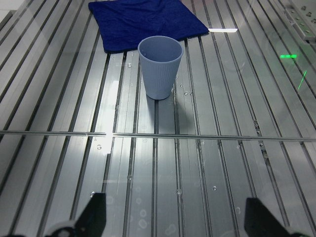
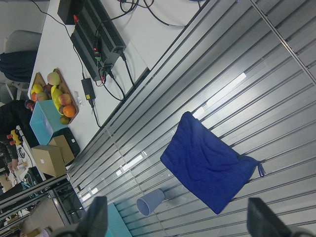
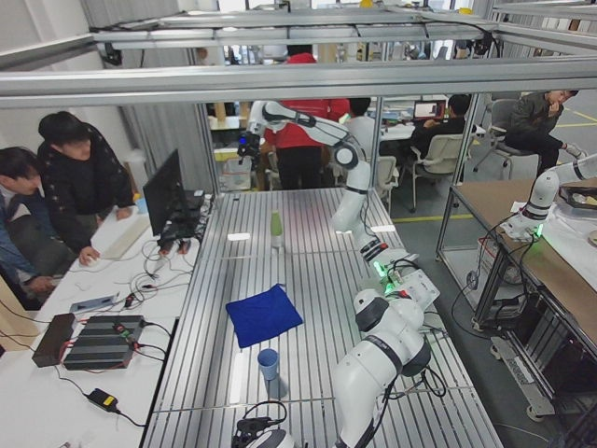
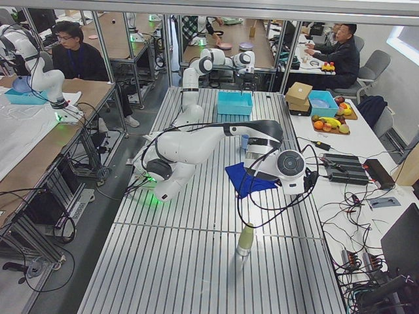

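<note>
A blue-grey cup (image 1: 159, 74) stands upright on the slatted table, apart from a dark blue cloth (image 3: 263, 315) lying behind it in the left wrist view. My left gripper is open, facing the cup from a short distance, with nothing between its fingers. My right gripper is raised high over the table at one end, open and empty, looking down on the cloth and cup. A green bottle (image 4: 246, 237) stands upright at that end of the table.
A turquoise bin (image 4: 234, 101) sits at the far end in the camera right view. Beside the table are a desk with power units (image 3: 103, 343), cables, a monitor and fruit trays (image 4: 330, 124). Much of the slatted surface is clear.
</note>
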